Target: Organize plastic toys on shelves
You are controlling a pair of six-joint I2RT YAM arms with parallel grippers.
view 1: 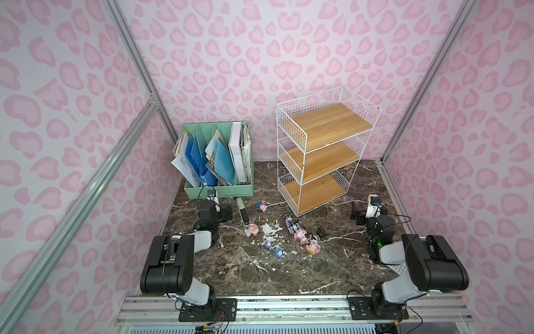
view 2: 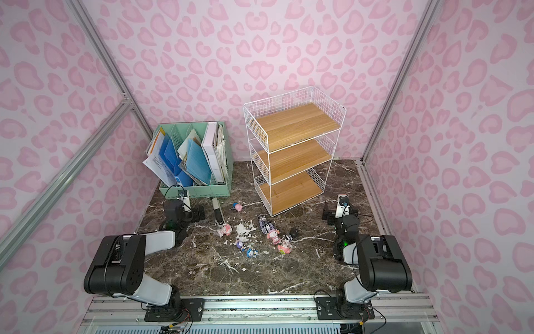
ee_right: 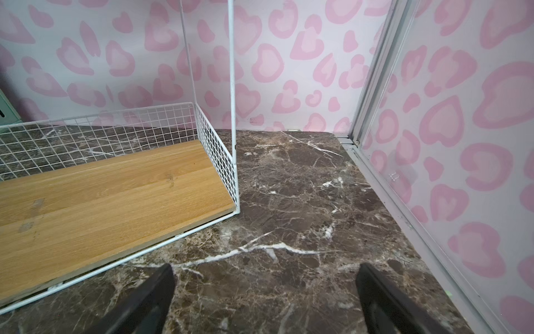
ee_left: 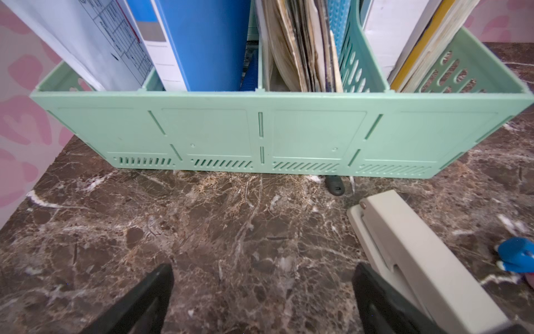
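Several small plastic toys lie on the marble table: a blue-and-pink figure (view 1: 262, 206), a pink one (view 1: 253, 229), a blue one (view 1: 280, 252), and a cluster (view 1: 300, 236) of pink and dark figures before a white wire rack (view 1: 300, 194), whose three wooden shelves are empty. My left gripper is open and empty, low left of the toys, facing the file box. My right gripper is open and empty, right of the rack's bottom shelf (ee_right: 111, 200).
A green file box (ee_left: 311, 133) with folders stands at back left. A grey stapler (ee_left: 428, 256) lies before it, beside my left gripper. The table is clear right of the rack. Patterned walls enclose both sides and the back.
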